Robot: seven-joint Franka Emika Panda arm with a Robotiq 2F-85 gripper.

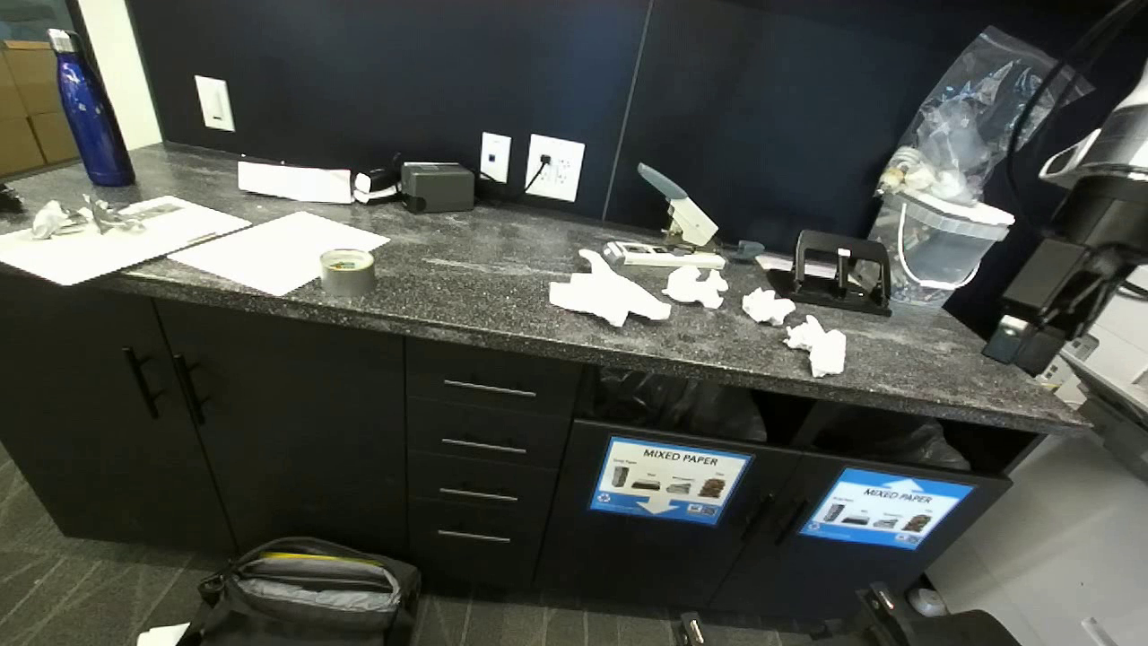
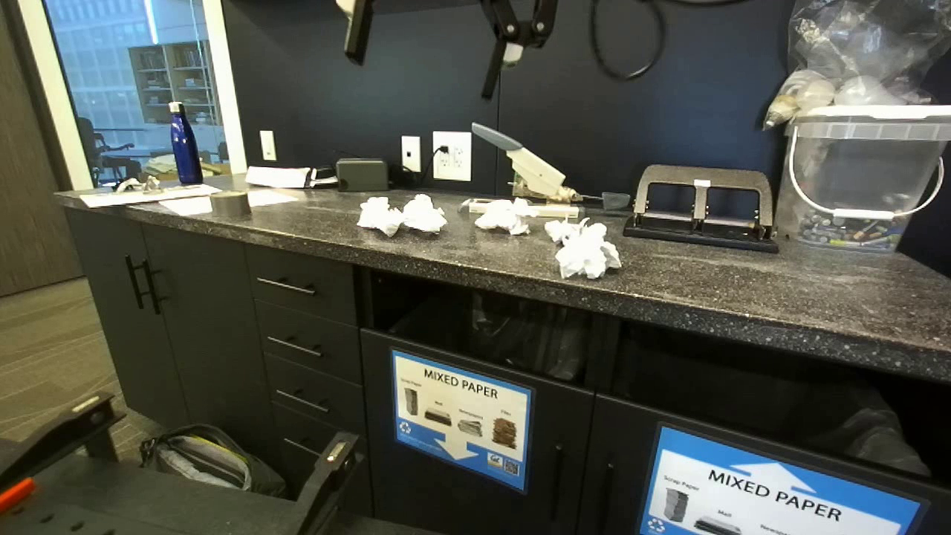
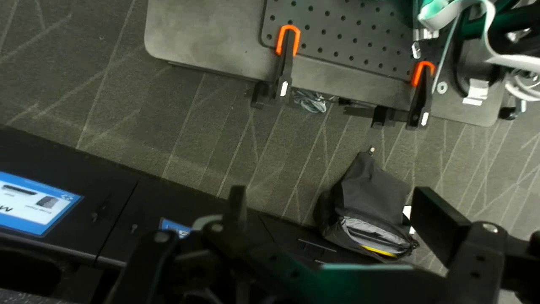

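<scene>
Several crumpled white papers lie spread along the dark speckled counter (image 1: 463, 291): a large flat-looking piece (image 1: 605, 292), a smaller one (image 1: 696, 286) to its right, then a little ball (image 1: 767, 307) and one near the front edge (image 1: 821, 346). My gripper (image 2: 423, 76) hangs high above the counter, its fingers wide apart and nothing between them. In exterior view 1 only part of the arm and gripper shows at the right edge. Floor and cabinet fronts appear between the fingers in the wrist view; no crumpled paper is visible there.
Behind the papers stand an opened stapler (image 1: 689, 222), a black hole punch (image 1: 842, 269) and a clear bucket (image 1: 947, 242). A tape roll (image 1: 347, 274), flat sheets (image 1: 282, 253) and a blue bottle (image 1: 95, 118) occupy the left. An open bag (image 1: 312, 592) rests on the floor.
</scene>
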